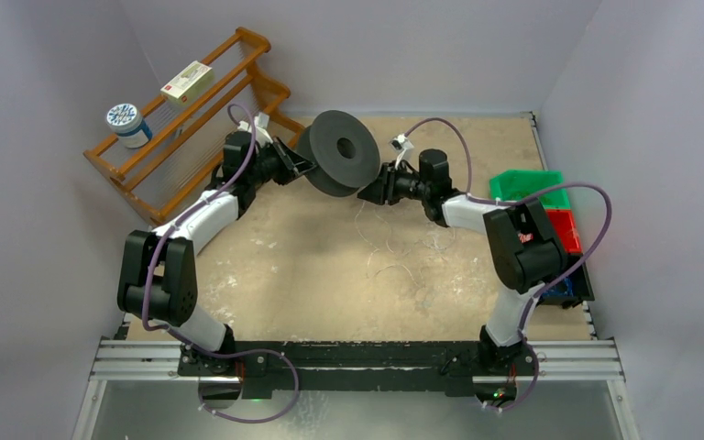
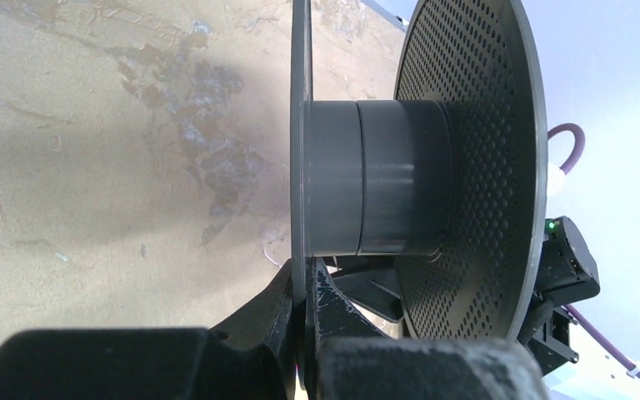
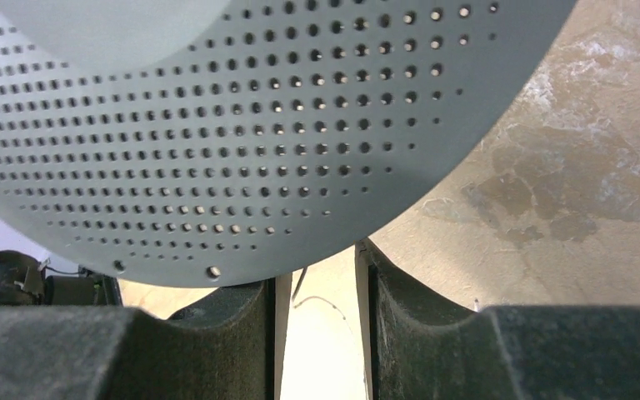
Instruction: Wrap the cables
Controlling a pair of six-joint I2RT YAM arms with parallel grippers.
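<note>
A large dark grey spool with perforated flanges is held up over the table between my two arms. In the left wrist view, my left gripper is shut on the rim of the spool's near flange; its bare drum shows between the flanges. At the other flange, my right gripper stands open just under the edge, a gap showing between its fingers. A thin pale cable rises behind that gap, not visibly gripped. More of the loose cable curls on the table below the right gripper.
A slanted wooden rack at back left carries a white tub and a yellow-green box. On the right stand green, red and black bins. The front middle of the table is open.
</note>
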